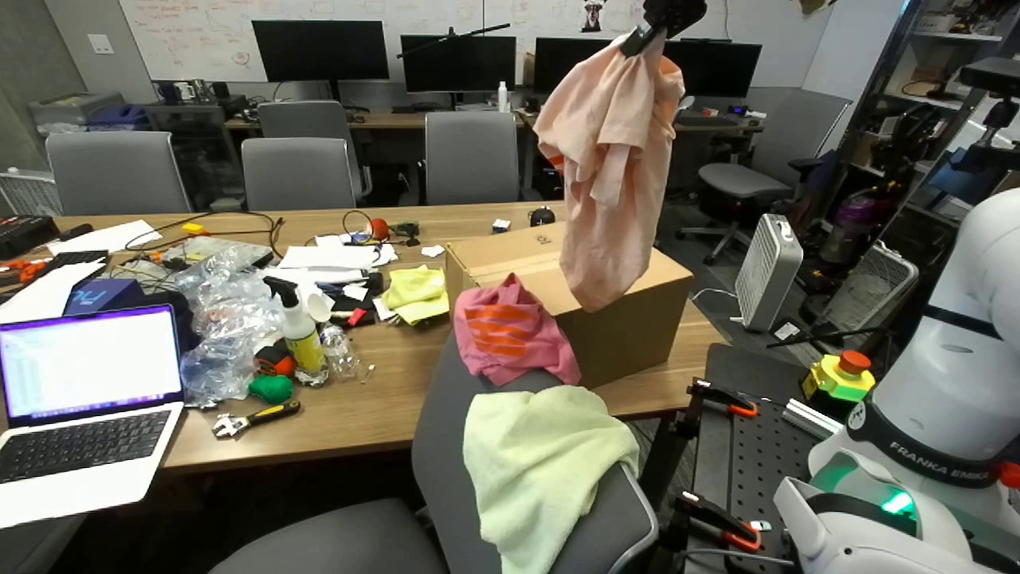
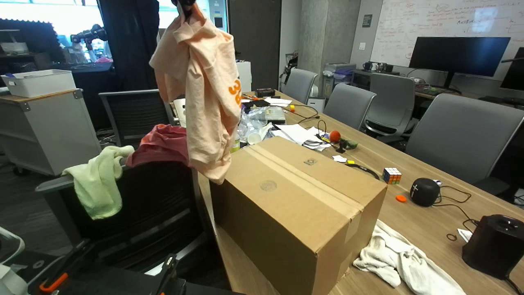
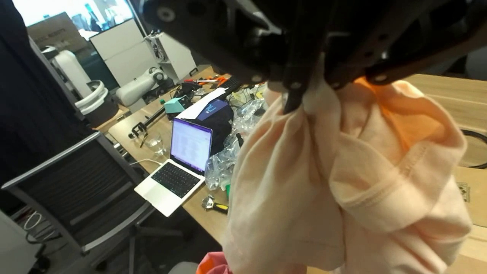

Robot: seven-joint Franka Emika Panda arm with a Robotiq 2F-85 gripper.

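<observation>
A peach-coloured cloth garment [image 1: 612, 163] with orange print hangs from my gripper [image 1: 638, 40], which is shut on its upper end. In exterior view 2 the garment [image 2: 211, 98] dangles in front of the big cardboard box [image 2: 294, 182], its lower end near the box's left top edge; whether it touches cannot be told. Folds of the peach cloth [image 3: 319, 182] bunch below the fingers in the wrist view and hide much of the scene. A pink cloth with orange stripes [image 1: 511, 330] and a pale green towel [image 1: 535, 459] lie over the grey chair's backrest [image 1: 435, 421].
The box stands on the wooden table's [image 1: 382, 421] near right part. Laptop [image 1: 86, 402], spray bottle [image 1: 301, 335], wrench [image 1: 256, 418] and plastic wrap crowd the left. A white cloth [image 2: 407, 260] and speakers sit beyond the box. Empty chairs line the far side.
</observation>
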